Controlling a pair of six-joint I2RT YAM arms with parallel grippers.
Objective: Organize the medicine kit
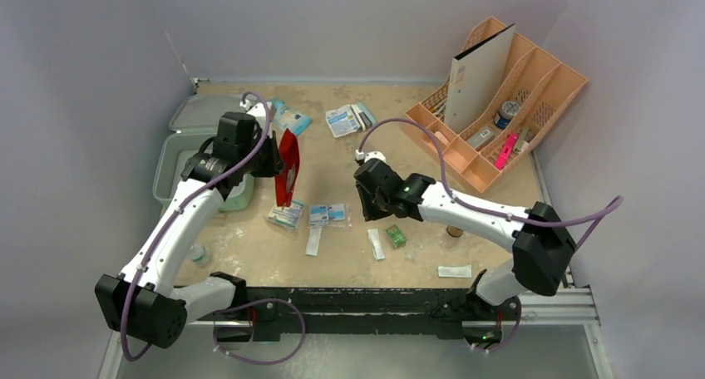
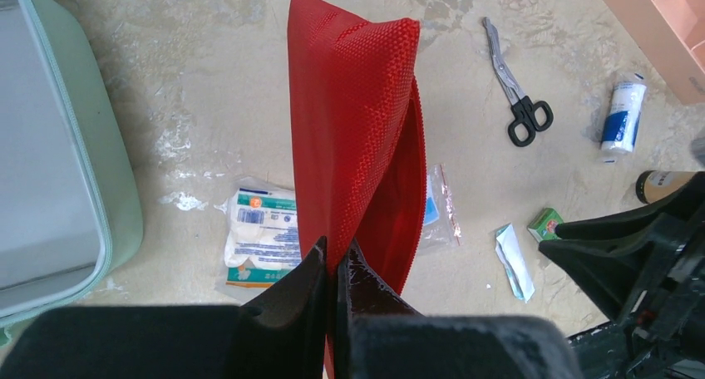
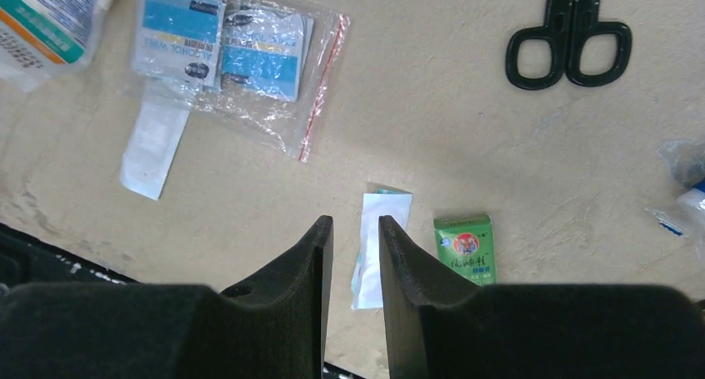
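A red fabric pouch (image 2: 357, 130) hangs from my left gripper, whose fingers are shut on its edge. In the top view the pouch (image 1: 288, 169) is held up beside the green case (image 1: 241, 198). My right gripper is open and empty, above the table. Below it in the right wrist view lie a white strip packet (image 3: 374, 267) and a small green box (image 3: 467, 248). A zip bag of alcohol wipes (image 3: 320, 76) and a dressing pack (image 3: 50, 22) lie to the left. Black-handled scissors (image 3: 569, 42) are at the upper right.
A peach divided organizer (image 1: 478, 167) stands at the back right, holding a white board, a jar and small items. A rolled bandage (image 2: 623, 117) and a brown bottle (image 2: 661, 184) lie on the right. Another white packet (image 1: 455, 272) is near the front edge.
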